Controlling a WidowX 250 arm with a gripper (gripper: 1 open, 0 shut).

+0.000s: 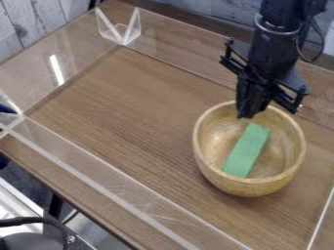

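A wooden bowl (209, 156) sits at the right of the wooden table, with a green rectangular block (247, 149) lying inside it. My gripper (257, 107) is above the back rim of the bowl, apart from the block, at the end of the black arm reaching in from the top right. I cannot tell whether its fingers are open or shut, and nothing clearly shows between them.
A small clear angular object (119, 27) stands at the back left. A dark cable or object (29, 223) is at the bottom left edge. The middle and left of the table are otherwise clear.
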